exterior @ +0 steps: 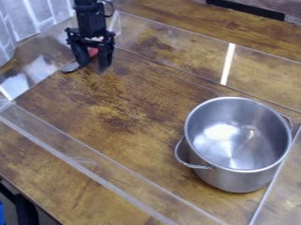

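My black gripper (91, 46) is at the top left, low over the wooden tabletop (129, 114). A small red object (91, 53) sits at the gripper, largely hidden behind it, and a grey piece (70, 66) lies just left of and below it. The dark fingers blend together in this view, so I cannot tell whether they are open or shut on anything.
A large steel pot (233, 141) with side handles stands at the right. Shiny clear or metallic material borders the table's left side. The middle of the table is clear.
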